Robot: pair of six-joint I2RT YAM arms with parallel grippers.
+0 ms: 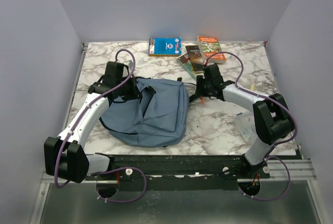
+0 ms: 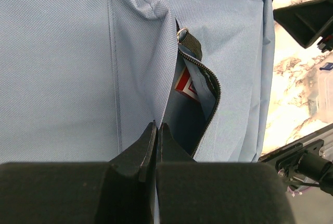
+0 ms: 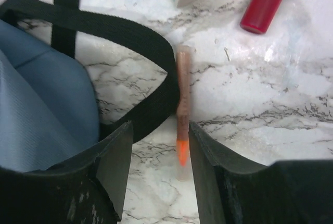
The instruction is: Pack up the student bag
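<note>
The blue-grey bag (image 1: 161, 114) lies on the marble table, its zipped pocket gaping to show a red item (image 2: 188, 85) inside. My left gripper is shut on the fabric edge of the bag's open pocket, holding it between its fingertips. My right gripper is open at the bag's right side, over a brown pen with an orange end (image 3: 183, 94). A black strap (image 3: 156, 52) loops beside the pen, and a red cylinder (image 3: 263, 5) lies higher in that view.
A blue book (image 1: 164, 47) and several stacked books (image 1: 209, 47) lie at the back. A clear case (image 1: 243, 129) lies at the right front. Marble is bare between bag and case.
</note>
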